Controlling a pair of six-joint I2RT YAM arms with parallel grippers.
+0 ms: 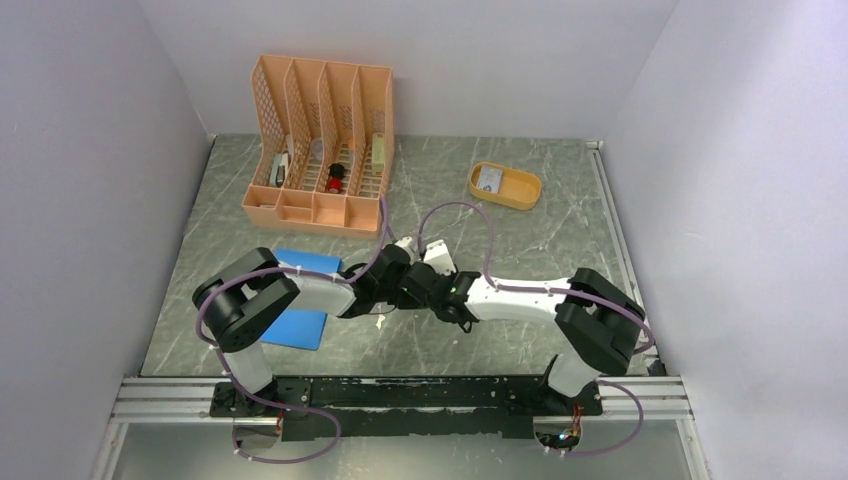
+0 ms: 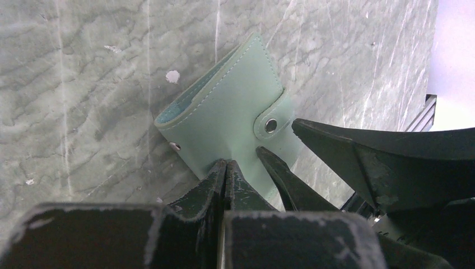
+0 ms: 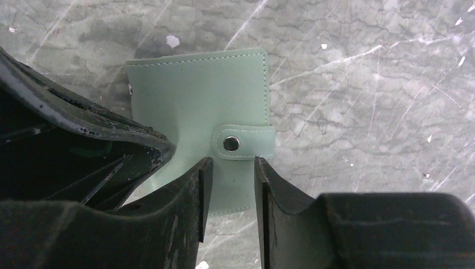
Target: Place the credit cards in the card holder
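Note:
A pale green card holder (image 2: 224, 106) with a snapped strap (image 3: 246, 142) lies on the table between my two arms; in the top view the arms cover it. In the left wrist view my left gripper is shut on the holder's near side, with little showing between its tips. One far edge of the holder gapes slightly. My right gripper stands open above the holder, its fingertips either side of the strap's lower end, just short of the metal snap. A flat whitish item (image 1: 489, 180), too small to identify as cards, lies in the yellow tray.
The yellow tray (image 1: 525, 189) stands at the back right. An orange divided rack (image 1: 268, 214) holding several small items is at the back left. A blue folder (image 1: 295, 328) lies beneath the left arm. Table to the right is clear.

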